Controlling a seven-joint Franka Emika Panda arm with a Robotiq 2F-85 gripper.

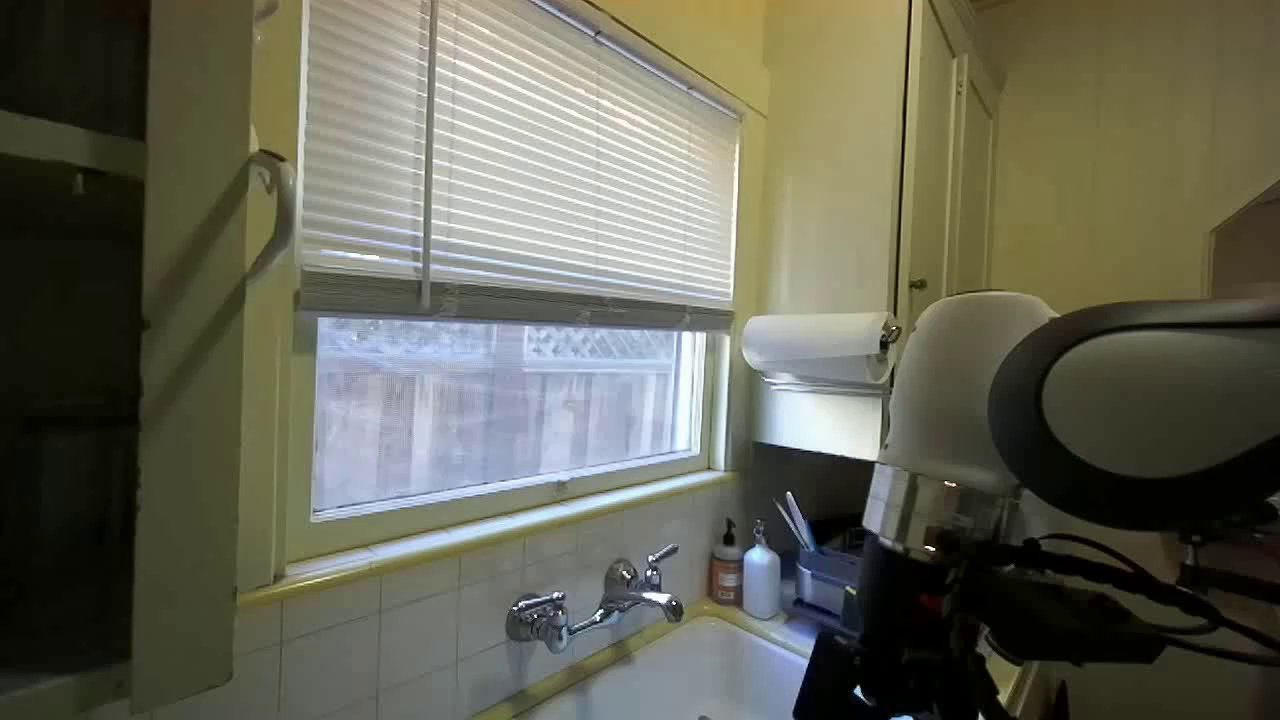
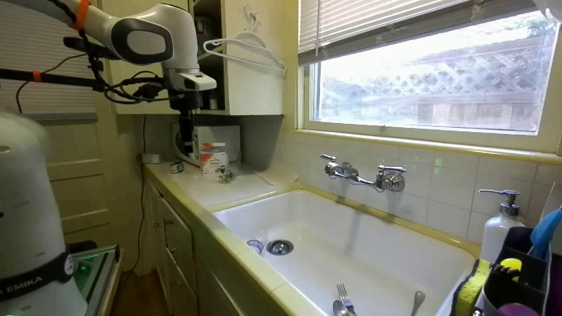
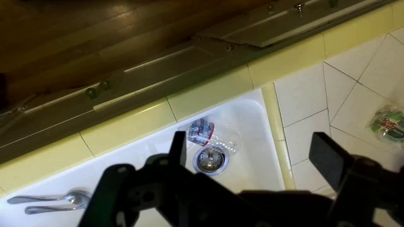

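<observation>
My gripper stands wide open above the sink's drain end, with nothing held between its dark fingers. Below it, a clear plastic bottle (image 3: 201, 131) with a blue and red label lies on its side against the sink wall, beside the drain (image 3: 210, 160). A crumpled clear plastic piece with a green label (image 3: 390, 123) rests on the tiled counter, right of the gripper. Metal cutlery (image 3: 53, 198) lies in the sink at lower left; exterior view 2 shows a fork (image 2: 345, 296) there. In exterior view 1 the gripper's fingertips are hard to make out.
The white sink (image 2: 379, 242) has a yellow tiled rim. A wall faucet (image 2: 363, 176) projects over its back side. On the counter stands a small white and orange box (image 2: 214, 160). A soap bottle (image 2: 500, 226) and a sponge (image 2: 471, 289) are at the sink's other end.
</observation>
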